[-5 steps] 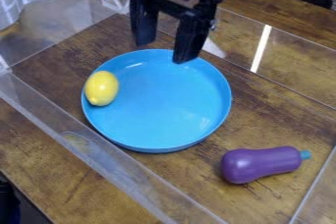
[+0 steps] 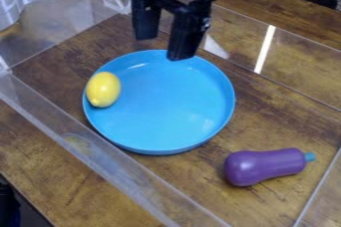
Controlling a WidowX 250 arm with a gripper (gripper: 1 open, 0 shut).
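Observation:
A yellow oval object (image 2: 103, 89), like a lemon, lies on the left side of a round blue plate (image 2: 167, 112). A purple eggplant (image 2: 264, 165) with a teal stem lies on the wood at the lower right, apart from the plate. The dark gripper (image 2: 166, 34) hangs over the far part of the plate in the camera view, its two fingers spread wide and open, with nothing seen between them.
Clear plastic walls run along the lower left and the right of the wooden surface. Bare wood lies left of the plate and at the right.
The gripper has shifted slightly and turned over the plate, and looks a little higher. The yellow object, plate and eggplant have not moved.

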